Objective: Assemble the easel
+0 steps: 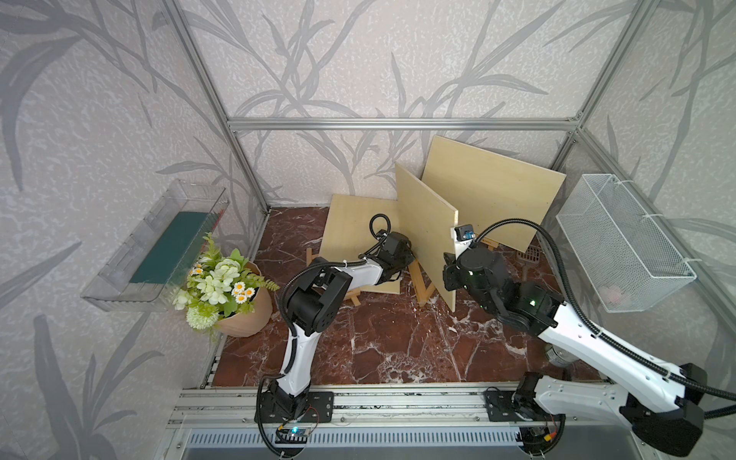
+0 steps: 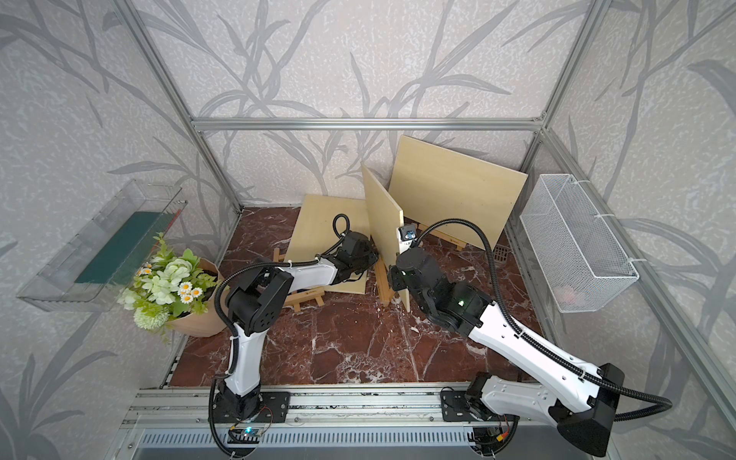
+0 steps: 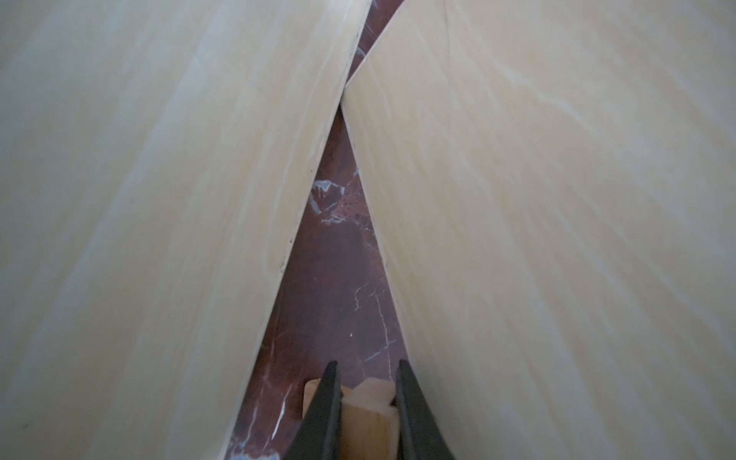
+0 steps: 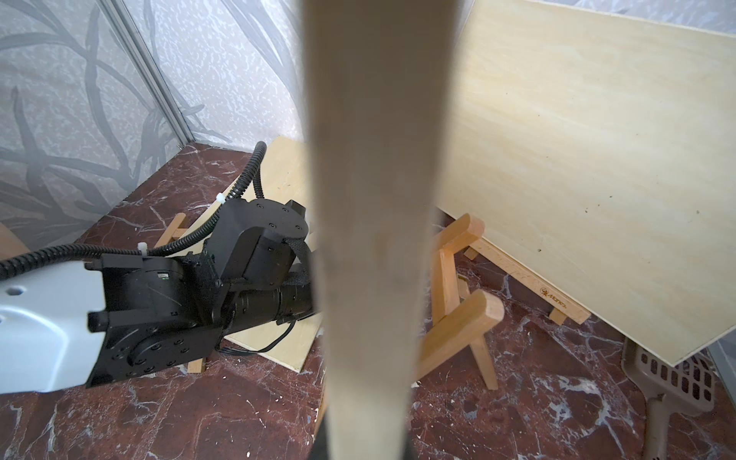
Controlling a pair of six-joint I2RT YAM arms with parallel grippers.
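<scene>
My left gripper is shut on a wooden easel piece (image 3: 368, 429), low between two panels. In the top left view, my right gripper (image 1: 452, 260) is at the near edge of an upright plywood board (image 1: 421, 214); its edge fills the middle of the right wrist view, blurred, with the fingertips mostly hidden behind it. The board stands beside a wooden easel frame (image 4: 460, 329). A second board (image 1: 490, 184) leans at the back right and a third (image 1: 345, 218) lies under my left arm.
A flower pot (image 1: 241, 322) and a see-through tray (image 1: 107, 295) are on the left, a white mesh basket (image 1: 651, 268) on the right. A slotted spatula (image 4: 655, 406) lies below the back board. The front of the table is mostly clear.
</scene>
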